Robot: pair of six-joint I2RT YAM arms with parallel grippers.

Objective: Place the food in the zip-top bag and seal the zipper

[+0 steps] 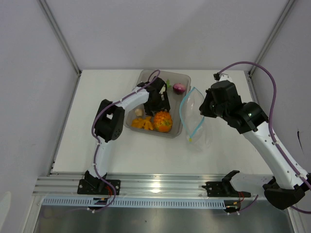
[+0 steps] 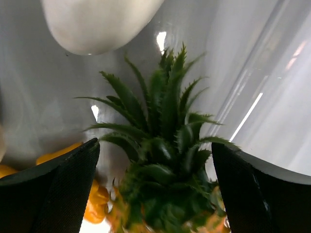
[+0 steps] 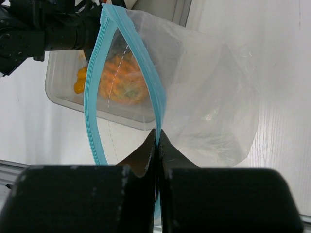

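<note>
A grey bin [image 1: 174,128] holds toy food. My left gripper [image 1: 160,109] is open over a pineapple [image 1: 163,122]; in the left wrist view its fingers flank the green leaves [image 2: 160,111], with a white item [image 2: 97,19] above. The bin also holds yellow bananas [image 1: 142,123] and a purple onion [image 1: 179,88]. My right gripper is shut on the blue zipper edge of the clear bag [image 3: 214,107], which hangs with its opening showing, right of the bin.
The white table is clear to the left and front of the bin. The right arm stands over the table's right part.
</note>
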